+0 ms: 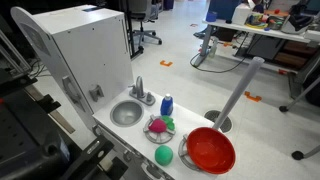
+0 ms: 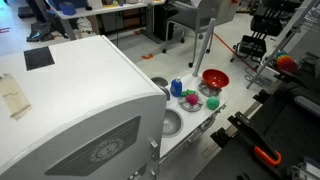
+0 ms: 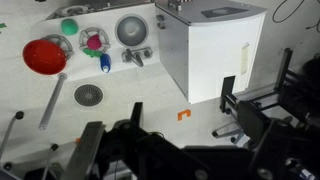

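My gripper stands open at the bottom of the wrist view, with nothing between its dark fingers. It is over bare floor, clear of the toy kitchen's objects. On the white counter, a red bowl (image 1: 210,150) sits at one end, also seen as the red bowl (image 3: 43,57) in the wrist view. A green round item (image 1: 163,155) lies near the front edge. Pink (image 1: 155,126) and green (image 1: 168,124) items rest together on a round burner. Behind them stands a blue bottle (image 1: 167,104), beside the sink basin (image 1: 127,113) and its faucet (image 1: 139,88).
A tall white cabinet (image 1: 90,55) rises next to the sink. A grey pole (image 1: 239,90) slants up by the red bowl, and a round metal drain grate is set into the floor behind the counter. Open floor (image 1: 195,80) spreads beyond.
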